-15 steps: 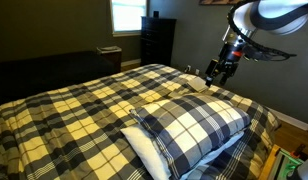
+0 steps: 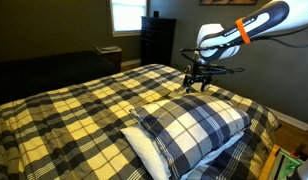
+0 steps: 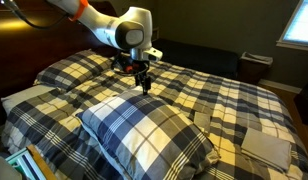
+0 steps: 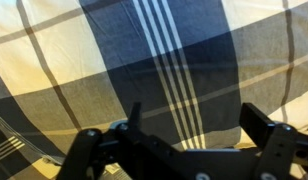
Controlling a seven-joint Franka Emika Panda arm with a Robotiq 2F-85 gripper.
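Observation:
My gripper stands open in the wrist view, its two dark fingers wide apart at the bottom with nothing between them. Beneath it lies a blue, white and tan plaid blanket (image 4: 144, 60), filling that view. In exterior view 1 the gripper (image 2: 196, 88) hangs over the far edge of the heaped plaid bedding (image 2: 199, 125). From exterior view 2 the gripper (image 3: 144, 88) points down near the back of the same heap (image 3: 144, 130). Whether the fingertips touch the cloth I cannot tell.
A bed spread with matching plaid cloth (image 2: 69, 125) stretches out on the left. A plaid pillow (image 3: 74, 70) lies at the left in exterior view 2, and a pale flat object (image 3: 266, 148) rests at the right. Wooden floor (image 2: 289, 140) shows beyond the bed.
The arm has reached leftward in exterior view 1, and the gripper has come lower, toward the far edge of the heaped bedding. The bedding looks unmoved.

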